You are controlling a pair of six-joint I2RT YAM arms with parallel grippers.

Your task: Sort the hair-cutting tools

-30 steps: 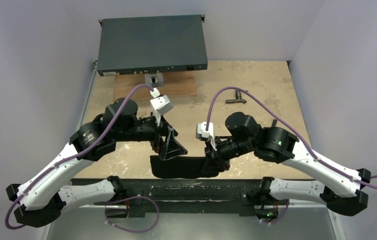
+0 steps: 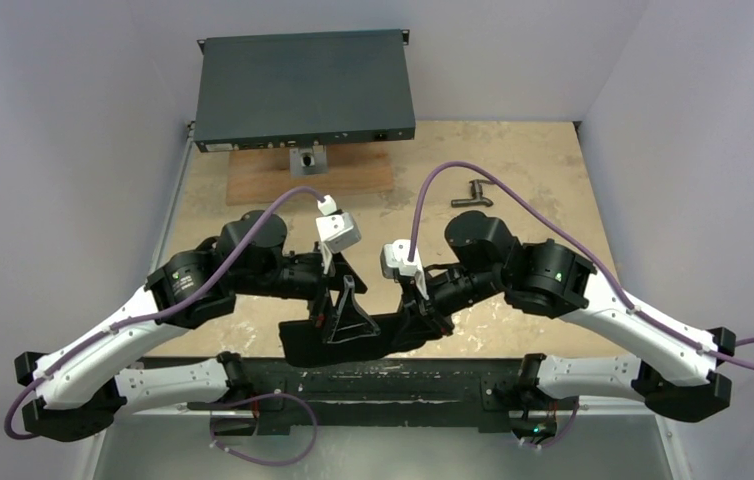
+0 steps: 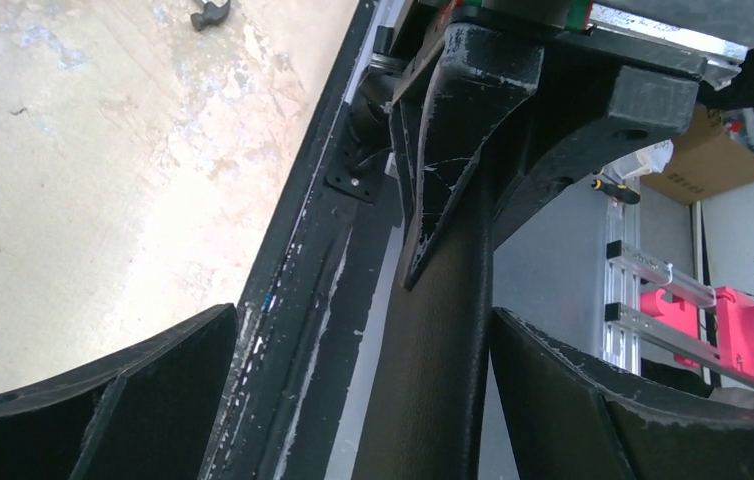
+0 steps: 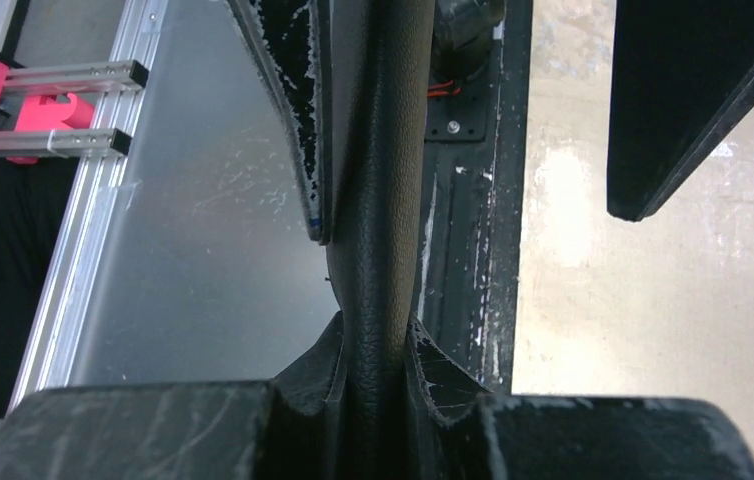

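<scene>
A flat black pouch [image 2: 318,344] [image 4: 378,200] hangs over the front edge of the table. My right gripper [image 2: 423,325] is shut on it, pinching it in a fold. My left gripper [image 2: 345,318] stands open over the pouch's left part, its fingers either side of the dark material in the left wrist view. A small dark metal tool [image 2: 471,200] lies at the back right of the table; whether it is one of the hair cutting tools cannot be told.
A grey rack box [image 2: 303,85] on a wooden board [image 2: 253,180] stands at the back. The table [image 2: 533,160] is clear at the back right around the metal tool. Both arms are close together at the front middle.
The pouch has moved left and a little towards the front. My left gripper has moved down the top view and right; my right gripper has shifted left.
</scene>
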